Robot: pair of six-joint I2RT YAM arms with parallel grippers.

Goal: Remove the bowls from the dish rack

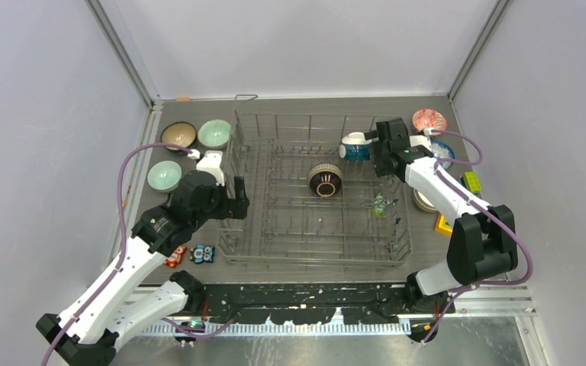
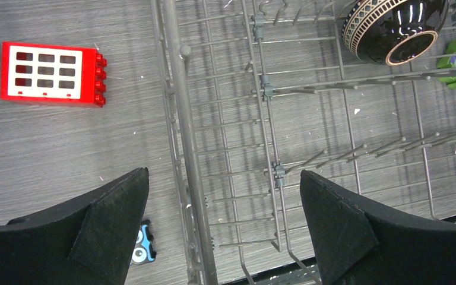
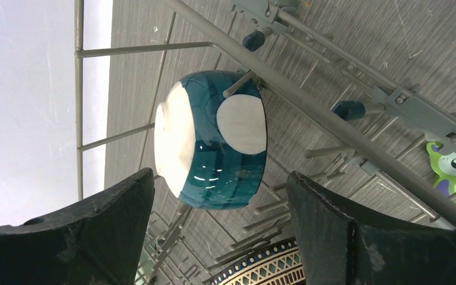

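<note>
A teal and white bowl [image 1: 355,150] lies on its side at the back right of the dish rack [image 1: 275,255]. My right gripper [image 1: 375,150] stands open at the bowl's right; in the right wrist view the teal bowl [image 3: 225,169] shows ahead of the gap between the spread fingers, apparently not gripped. Near the rack's centre a black bowl [image 1: 326,181] with a patterned rim sits tipped on its side, its base toward the front. My left gripper [image 1: 239,201] is open above the rack's left edge, nothing between its fingers.
Left of the rack stand a tan bowl [image 1: 178,136] and two pale green bowls, one at the back [image 1: 214,134]. A red-patterned bowl [image 1: 429,120] and other dishes stand on the right. A green toy [image 1: 379,204] lies within the rack, whose prongs and rails surround the bowls.
</note>
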